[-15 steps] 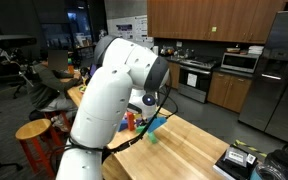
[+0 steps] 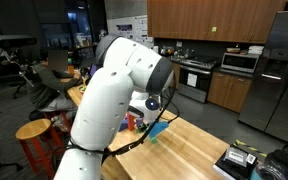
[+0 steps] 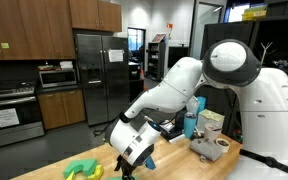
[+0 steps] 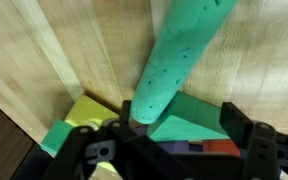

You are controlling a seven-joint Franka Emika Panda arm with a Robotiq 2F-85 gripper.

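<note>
In the wrist view my gripper stands with its dark fingers apart. A long, rounded green piece (image 4: 174, 60) lies on the wooden table, its near end reaching between the fingertips. Right beside that end is a green angular block (image 4: 191, 120), also in the gap. Nothing looks clamped. A yellow block (image 4: 89, 112) and another green block (image 4: 57, 137) are outside the left finger. Part of a red block (image 4: 221, 147) shows low, near the right finger. Exterior view 2 has the gripper (image 3: 131, 167) low over the table, its fingertips hard to make out.
Green blocks (image 3: 81, 167) lie left of the arm in exterior view 2. A blue item (image 2: 157, 128) is close to the gripper. A blue bottle (image 2: 279, 163) and a box (image 2: 236, 160) stand at the table's far right corner. The table (image 2: 199, 150) between is bare.
My arm has come down slightly toward the table, with the gripper now closer to the green piece. The objects appear unmoved.
</note>
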